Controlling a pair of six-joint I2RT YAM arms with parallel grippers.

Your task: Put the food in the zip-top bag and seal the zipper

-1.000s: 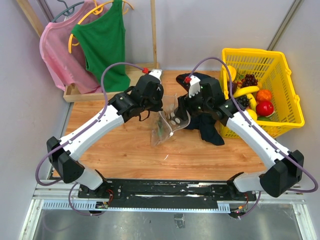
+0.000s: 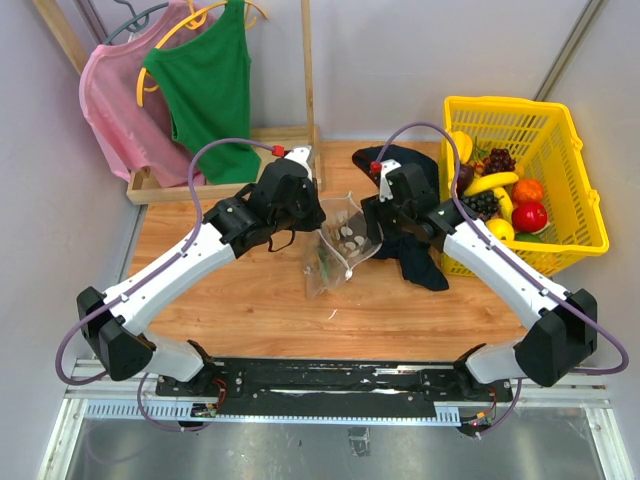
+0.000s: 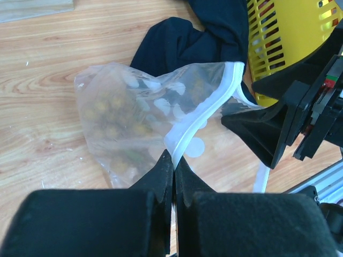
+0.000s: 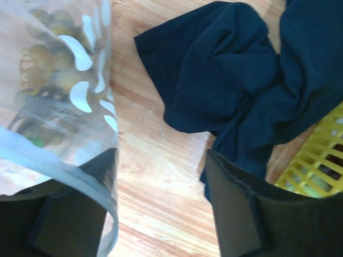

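Note:
The clear zip top bag [image 2: 328, 262] hangs above the table between both grippers, held up by my left gripper, its white zipper rim [image 3: 206, 118] spread into a loop. Round brownish-green food [image 4: 59, 59] shows through its film. My left gripper is shut on one side of that rim, the strip rising from its fingertips. At the opposite side, my right gripper is part open. Its left finger [image 4: 102, 171] overlaps the film and rim; whether it lies inside or outside the bag, I cannot tell. The right finger [image 4: 214, 171] is clear of the bag.
Dark cloth [image 2: 420, 262] lies behind and right of the bag. A yellow basket [image 2: 580, 215] full of fruit stands at the right. Pink and green tops [image 2: 215, 90] hang on a rack at the back left. The front of the table is free.
The left gripper has come down slightly toward the table's front. The right gripper has shifted a little, and the bag's front rim has moved slightly forward and right.

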